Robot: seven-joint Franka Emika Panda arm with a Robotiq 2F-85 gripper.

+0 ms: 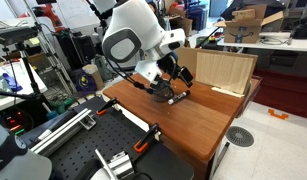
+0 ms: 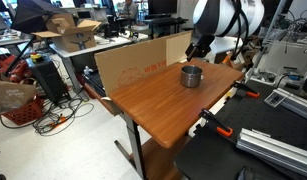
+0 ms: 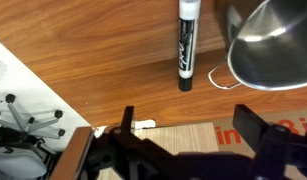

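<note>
A marker with a white end and a dark, printed barrel lies on the wooden table, well seen in the wrist view and small in exterior view 1. Right beside it stands a grey metal pot; its shiny side fills the upper right of the wrist view. Above the marker my gripper hangs open, its dark fingers wide apart and nothing between them. In exterior view 2 I cannot make out the marker.
A tan upright board borders the table's far side. One small object lies near the table's right edge. Much of the tabletop is bare. Black rails with orange-marked clamps line the robot's side.
</note>
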